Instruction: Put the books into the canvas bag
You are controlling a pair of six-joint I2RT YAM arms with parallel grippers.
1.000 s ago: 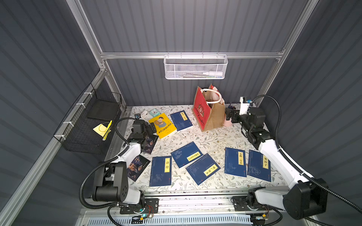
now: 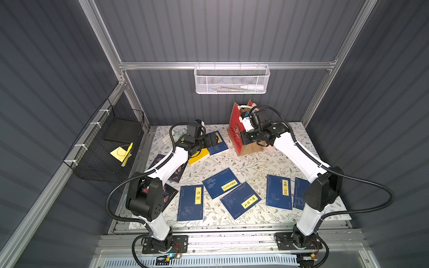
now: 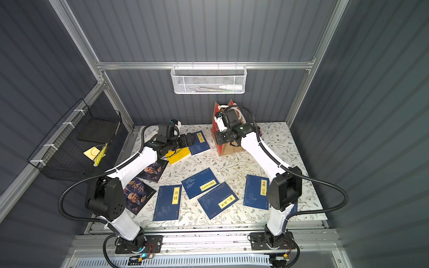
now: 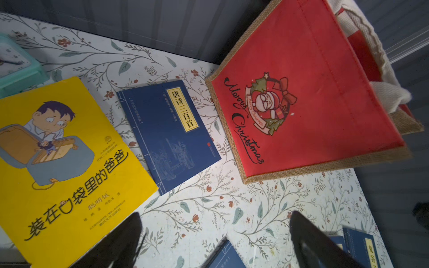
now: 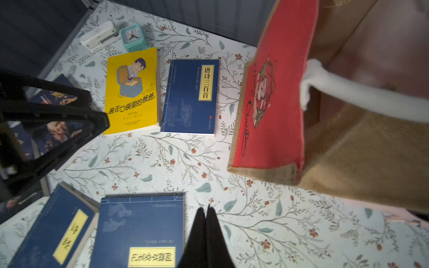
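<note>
A red-fronted burlap bag (image 4: 308, 102) with white handles stands at the back centre. My left gripper (image 2: 206, 142) hovers, open, above the yellow book (image 4: 76, 178) and a blue book (image 4: 167, 134), left of the bag. My right gripper is over the bag's front side, shut with nothing between its fingers. More blue books (image 2: 190, 207) lie flat along the front of the table, and dark books with portraits (image 3: 152, 172) lie on the left.
A small teal clock (image 5: 133, 38) and a white object (image 5: 98, 35) sit at the back left. A white mesh basket (image 2: 231, 80) hangs on the back rail; a black wire basket (image 2: 98, 151) is at the left wall. The centre has some clear table.
Both arms have moved inward over the last second: my left gripper rightward and back over the yellow book, my right gripper leftward from beside the bag to over it. There its fingers closed just now, but they missed the bag and caught no part of it.
</note>
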